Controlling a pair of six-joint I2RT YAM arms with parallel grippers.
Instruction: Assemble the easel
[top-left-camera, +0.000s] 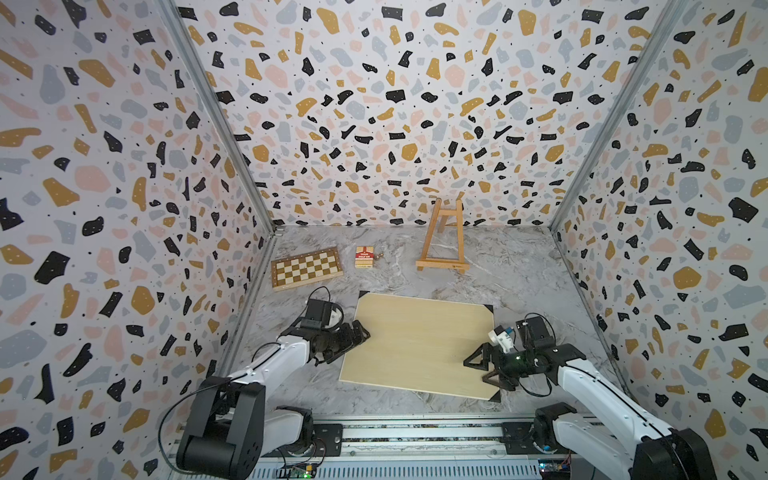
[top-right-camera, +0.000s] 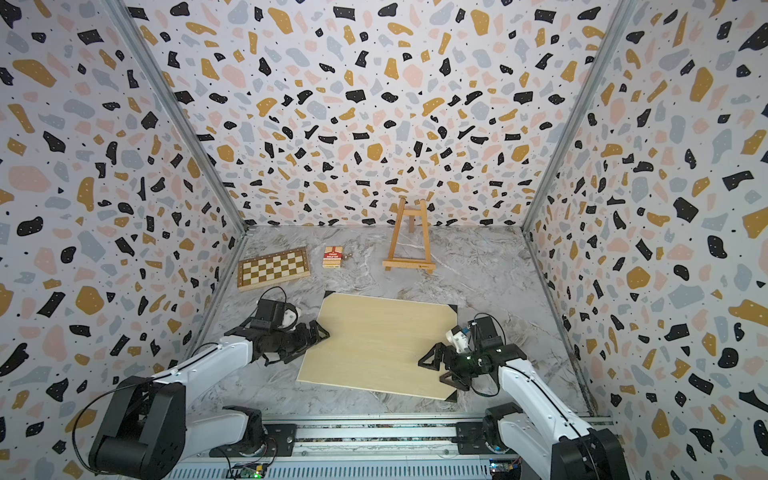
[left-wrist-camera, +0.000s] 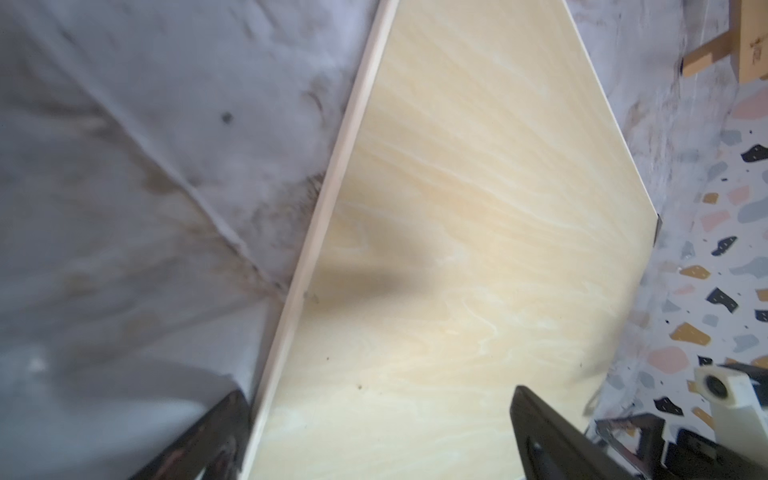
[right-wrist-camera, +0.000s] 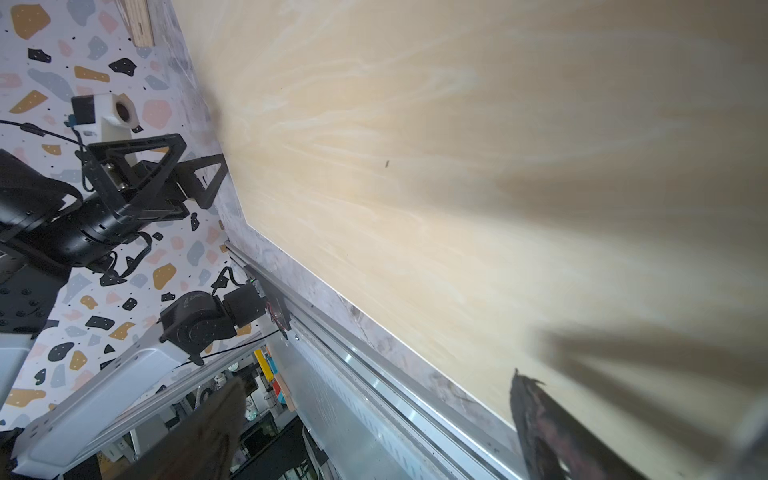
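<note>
A pale wooden board (top-left-camera: 416, 340) with dark corners lies flat on the marble table. The wooden easel frame (top-left-camera: 438, 260) stands at the back, right of centre. My left gripper (top-left-camera: 352, 336) is open at the board's left edge; in the left wrist view that edge runs between the fingertips, with nothing gripped. My right gripper (top-left-camera: 484, 368) is open at the board's right end, low over it, its fingertips (right-wrist-camera: 552, 424) apart in the right wrist view.
A checkered board (top-left-camera: 307, 267) and a small red-and-cream box (top-left-camera: 364, 256) sit at the back left. The table is clear around the easel and to its right. Patterned walls close the sides and back.
</note>
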